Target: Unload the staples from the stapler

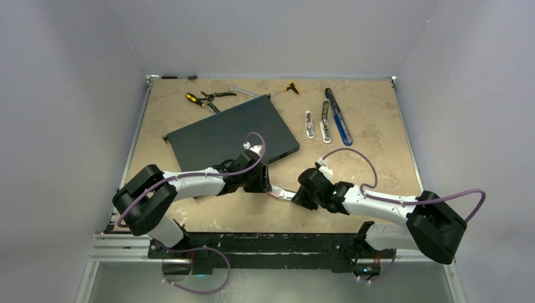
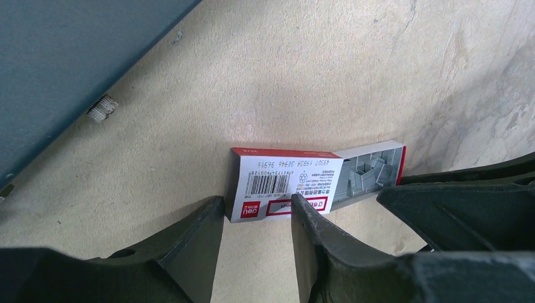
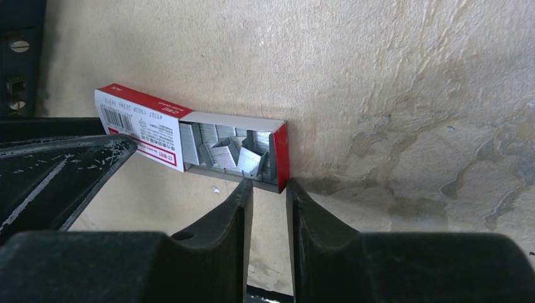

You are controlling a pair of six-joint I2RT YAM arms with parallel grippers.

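A red-and-white staple box [image 2: 284, 180] lies on the table, its sleeve slid partly off the grey tray [image 3: 230, 145] holding loose staple blocks. My left gripper is shut on the sleeved end. My right gripper is at the tray's red outer end, fingertips a short gap apart; whether they grip it is unclear. In the top view, two small staplers [image 1: 309, 124] [image 1: 325, 121] and a long blue stapler [image 1: 338, 117] lie at the back right.
A large dark panel [image 1: 227, 126] lies just behind my left gripper. Pliers [image 1: 202, 104], a wrench [image 1: 243, 91] and other tools lie along the back. The right side of the table between staplers and right arm is clear.
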